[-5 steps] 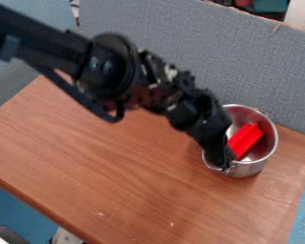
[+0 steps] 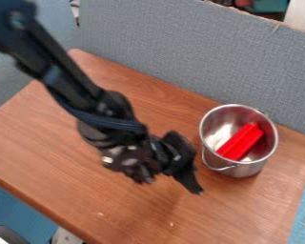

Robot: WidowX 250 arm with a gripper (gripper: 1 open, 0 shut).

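A metal pot [image 2: 242, 168] with a thin wire handle stands on the wooden table [image 2: 91, 200] at the right. A red block [image 2: 240, 141] lies inside it. My black gripper [image 2: 167, 176] is left of the pot and a little lower in view, apart from it. It is blurred, so its opening and anything between its fingers are unclear.
A grey padded wall runs along the back of the table. A blue strip [image 2: 301, 214] is at the right edge. The front and left of the tabletop are clear.
The arm has moved down and left, away from the pot, which it covered in part a second ago. The red block stays in the pot.
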